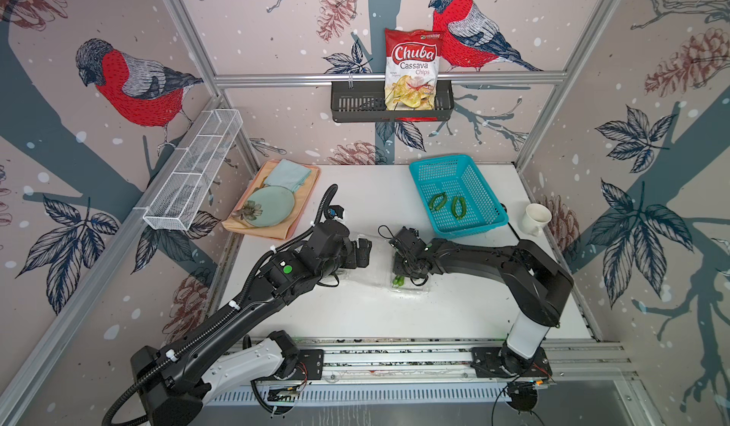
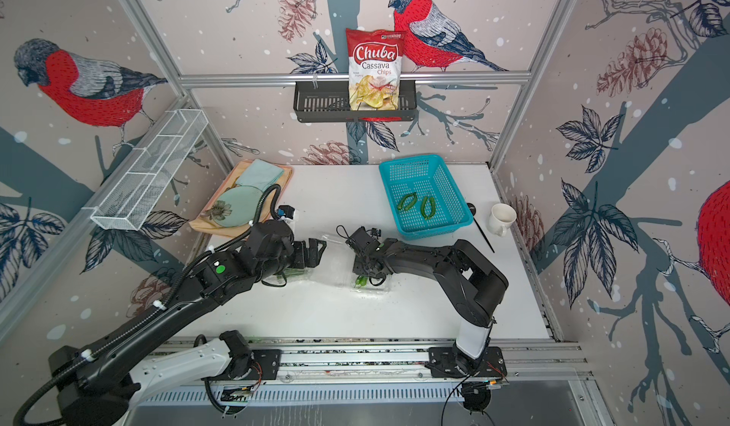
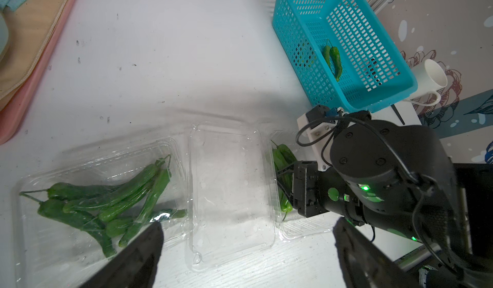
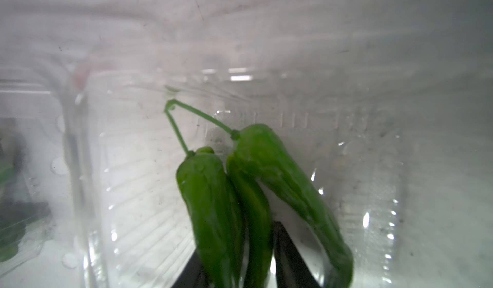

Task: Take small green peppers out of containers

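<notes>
In the right wrist view, several green peppers [image 4: 210, 200] lie in a clear plastic container [image 4: 154, 133]. My right gripper is down at them, its fingers part open on either side of the left and middle peppers; another pepper [image 4: 303, 200] lies outside the right finger. In the left wrist view, a second clear container [image 3: 30, 185] holds several more green peppers [image 3: 110, 200]. My left gripper stands wide open above the table with nothing between its fingers. Four green peppers [image 1: 458, 207] rest in the teal basket [image 1: 486, 217].
Between the two groups of peppers lies an empty clear tray section [image 3: 231, 190]. A white mug [image 1: 535, 218] stands at the right edge. A pink tray [image 1: 292, 213] with a plate and cloth sits at the back left. The back middle of the table is clear.
</notes>
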